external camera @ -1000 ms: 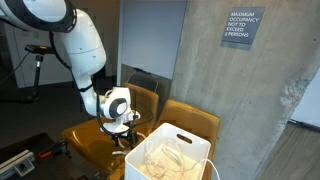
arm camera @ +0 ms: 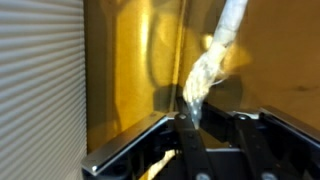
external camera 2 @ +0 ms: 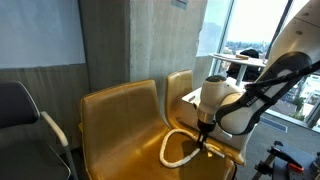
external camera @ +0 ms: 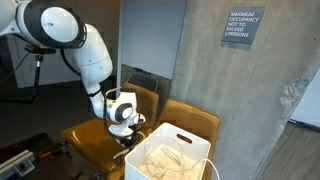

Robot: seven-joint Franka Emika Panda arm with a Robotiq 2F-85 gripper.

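A white cord (arm camera: 213, 65) runs up from between the fingertips in the wrist view, and my gripper is shut on it. In exterior view 2 the cord (external camera 2: 176, 163) bends in a loop over the brown seat, with my gripper (external camera 2: 204, 141) low at its right end. From the front side, my gripper (external camera: 134, 133) is small and dark, just left of the white box (external camera: 160, 168); its fingertips are hard to make out there.
Several pale cords (external camera: 172, 155) lie inside the box, and one loops over its right side. Brown chair backs (external camera: 193, 120) stand behind it. A ridged pale surface (arm camera: 40, 90) fills the wrist view's left side. A black chair (external camera 2: 32, 145) is at the far left of exterior view 2.
The arm has shifted a little to the right, bringing the gripper closer to the white box. The box and chairs have stayed in place.
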